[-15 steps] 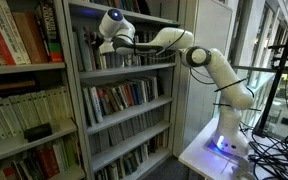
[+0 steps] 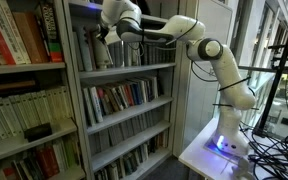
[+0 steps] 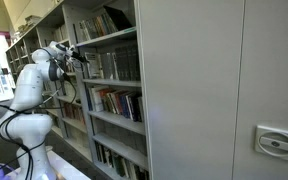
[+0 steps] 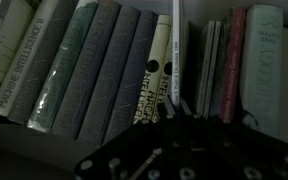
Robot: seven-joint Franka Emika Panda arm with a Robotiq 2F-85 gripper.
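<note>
In the wrist view a thin white book (image 4: 179, 55) stands upright among other spines, its lower end at my fingertips. My gripper appears shut on this white book, though the dark fingers blend into the shadow. To the left is a cream book with a black patterned spine (image 4: 155, 75); to the right are several thin, dark spines (image 4: 217, 70). Exterior view 1 has the gripper (image 2: 105, 32) up at the top shelf, too small there to show its grip.
A thick pale green book (image 4: 263, 65) stands further right in the wrist view. Bookcase uprights (image 2: 76, 85) and lower shelves full of books (image 2: 124, 97) are near the arm. The white table (image 2: 206, 158) by the robot base has bare room.
The arm's far end and gripper have risen slightly at the top shelf. The base and lower shelves look the same.
</note>
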